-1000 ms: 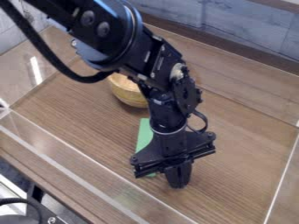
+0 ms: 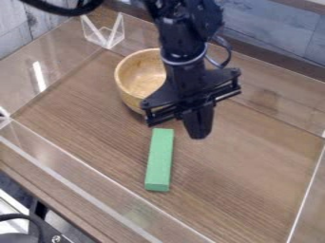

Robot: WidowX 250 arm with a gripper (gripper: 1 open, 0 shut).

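The dark arm reaches in from the top, and its gripper point(image 2: 191, 119) hangs over the middle of the wooden table, shut, with nothing visible between its fingers. Below it, slightly to the left, a long green block point(image 2: 160, 159) lies flat. A tan round bowl point(image 2: 136, 84) sits behind the gripper to the left, partly hidden by the arm.
A clear plastic object point(image 2: 108, 30) stands at the back left, and another clear piece shows at the left edge. The table point(image 2: 248, 190) is bare to the right and front. Dark cable curves at the bottom left corner.
The gripper has moved back from the front of the table toward the bowl, uncovering the green block, which lies in roughly the same place.
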